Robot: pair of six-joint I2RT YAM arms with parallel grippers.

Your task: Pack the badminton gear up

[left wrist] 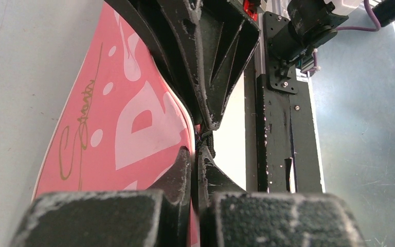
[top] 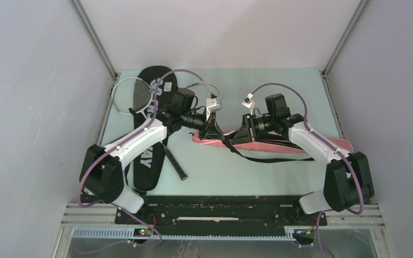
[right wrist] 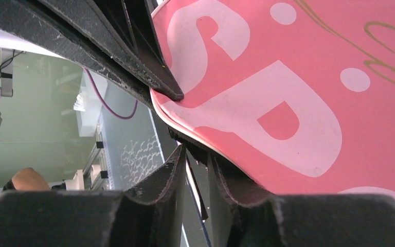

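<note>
A long pink racket bag [top: 207,141] lies across the middle and right of the table, its dark opening partly showing. At its left end my left gripper [top: 209,134] is shut; in the left wrist view the pink bag's thin edge [left wrist: 190,121] runs down between the fingertips. Close by on the right, my right gripper [top: 241,141] stands narrowly open at the bag's near edge. Dark material along that edge [right wrist: 198,149] shows behind its fingers [right wrist: 172,170], with nothing clearly gripped. A black strap [top: 263,159] trails in front of the bag.
At the left lies a black racket bag [top: 149,166] with a white-framed racket [top: 133,95] overlapping it. A second racket's head [top: 219,91] sits behind my left gripper, the first racket's dark handle [top: 176,165] nearer the front. The table's front middle [top: 231,180] is clear.
</note>
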